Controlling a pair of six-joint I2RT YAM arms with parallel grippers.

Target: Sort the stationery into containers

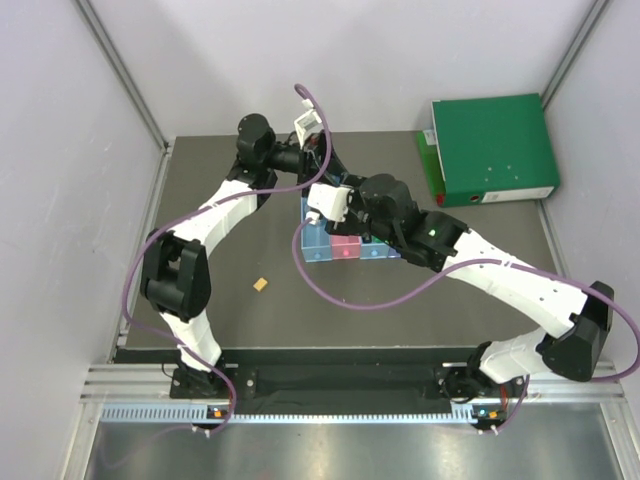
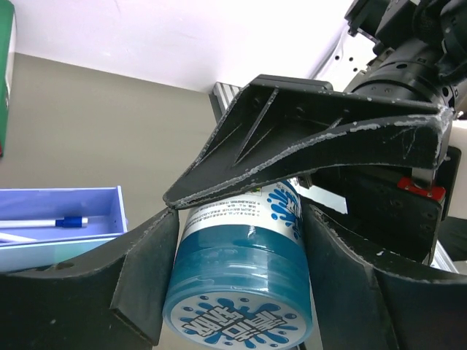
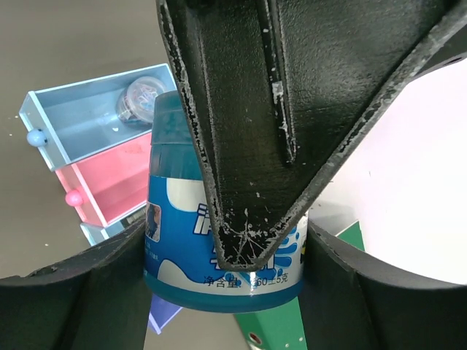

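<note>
A blue cylindrical container with a printed label (image 2: 237, 277) is held aloft between both grippers, above the row of small drawers. My left gripper is shut on it, its lid end facing that camera. My right gripper surrounds the same container (image 3: 175, 284); whether its fingers grip it is hard to tell. Below, the right wrist view shows a light blue drawer (image 3: 80, 109) with a round clear item, a pink drawer (image 3: 120, 179), and part of a purple one. A purple box (image 2: 98, 208) with pens shows in the left wrist view.
A green binder (image 1: 495, 150) lies at the back right. A small yellow block (image 1: 260, 284) sits on the open table at the front left. Purple cables loop over both arms, and walls border the table.
</note>
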